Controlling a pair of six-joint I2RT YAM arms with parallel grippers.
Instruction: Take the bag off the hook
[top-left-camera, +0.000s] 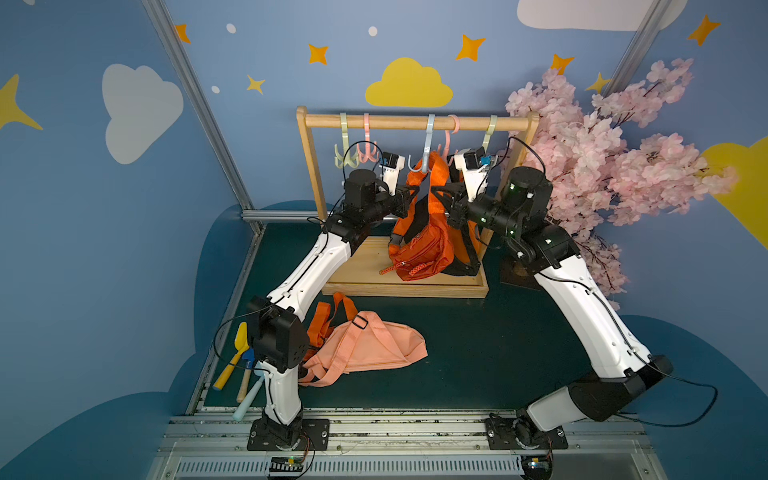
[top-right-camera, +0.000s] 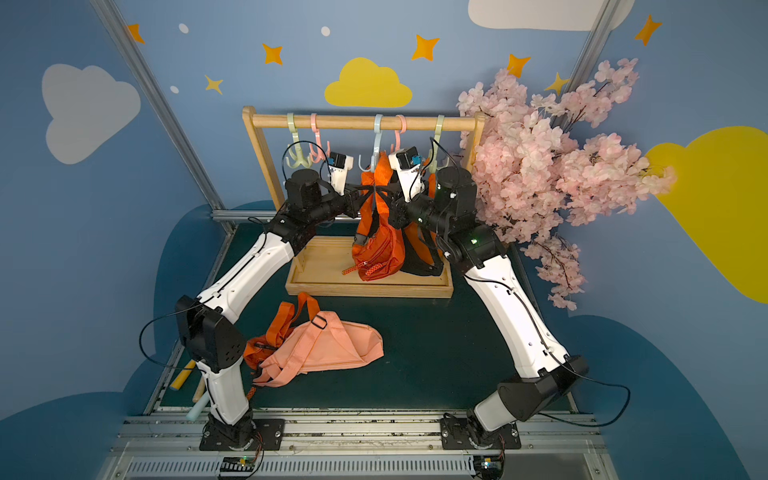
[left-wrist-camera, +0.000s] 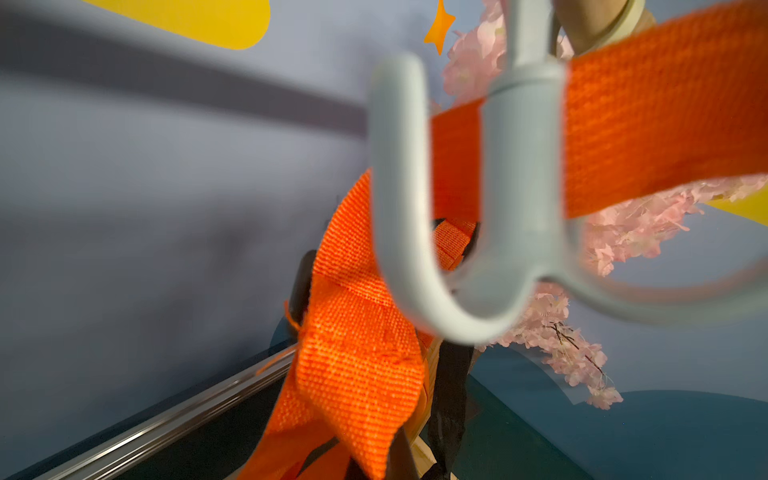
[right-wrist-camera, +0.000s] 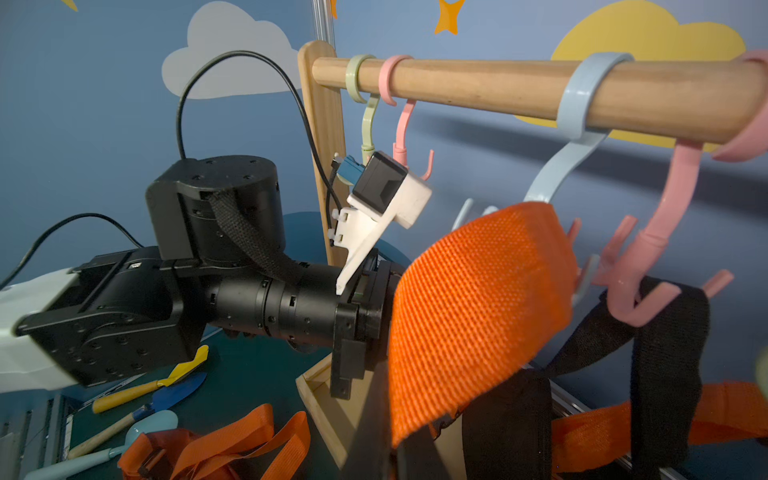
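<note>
The orange bag (top-left-camera: 424, 249) is held up at the rack by its strap in my two grippers, with its body just above the wooden base. Its orange strap (left-wrist-camera: 352, 344) arches up beside the light blue hook (left-wrist-camera: 520, 160). In the left wrist view the strap passes behind the hook's stem and one prong; whether another prong still carries it I cannot tell. My left gripper (top-left-camera: 415, 190) is shut on the strap's left side, my right gripper (top-left-camera: 437, 191) on its right side. The wide strap (right-wrist-camera: 484, 304) hides the fingertips in the right wrist view.
A black strap (right-wrist-camera: 672, 368) hangs over the pink hook (right-wrist-camera: 648, 256) close by. Other hooks share the wooden rail (top-left-camera: 400, 121). A pink bag (top-left-camera: 384, 344) lies in front of the rack, with toy shovels at left. The front-right table is clear.
</note>
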